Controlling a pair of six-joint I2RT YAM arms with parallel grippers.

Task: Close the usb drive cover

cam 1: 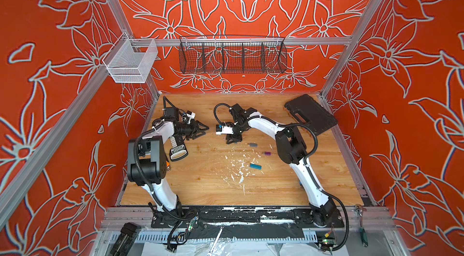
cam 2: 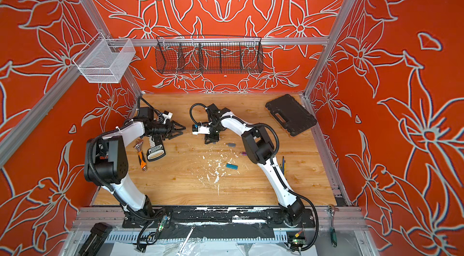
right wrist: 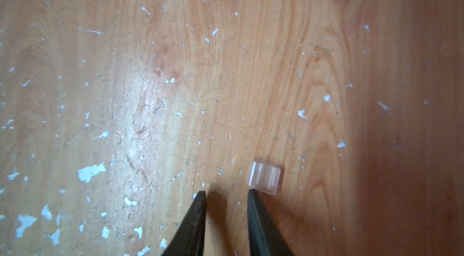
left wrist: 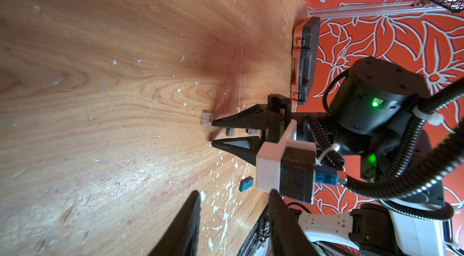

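Note:
A small clear plastic cover (right wrist: 264, 176) lies on the wooden table just beyond the fingertips of my right gripper, which is part open with nothing between them. In the left wrist view the same cover (left wrist: 206, 119) is at the tip of that gripper's upper finger. A small grey piece (cam 1: 252, 144) lies to its right, with a purple piece (cam 1: 267, 153) and a teal piece (cam 1: 255, 166) farther off; which is the cover's USB drive is unclear. My left gripper stands open and empty at the left, facing the right gripper.
A black case (cam 1: 310, 113) lies back right. A black and silver object (cam 2: 155, 152) and an orange-handled tool (cam 2: 141, 158) lie left under the left arm. Wire baskets (cam 1: 232, 55) hang at the back. The front middle is mostly clear.

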